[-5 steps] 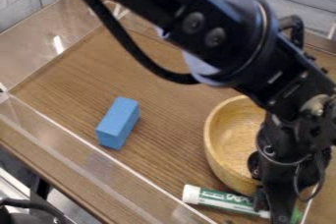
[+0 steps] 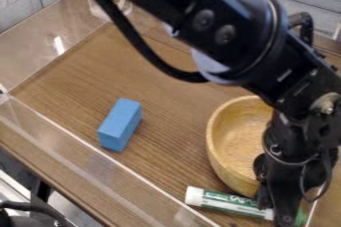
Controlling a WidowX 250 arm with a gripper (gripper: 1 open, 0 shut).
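My gripper (image 2: 285,203) is low at the bottom right, shut on a white and green tube (image 2: 226,200) that lies beside a yellow bowl (image 2: 225,143). The fingertips are dark and partly hidden against the tube's right part. The arm covers much of the bowl's right side.
A blue block (image 2: 120,124) lies on the wooden surface (image 2: 94,82) to the left. Clear low walls edge the left and front. The middle and back left of the surface are clear.
The arm's upper links and wrist have risen slightly; the fingertips, tube, bowl and block look almost unchanged.
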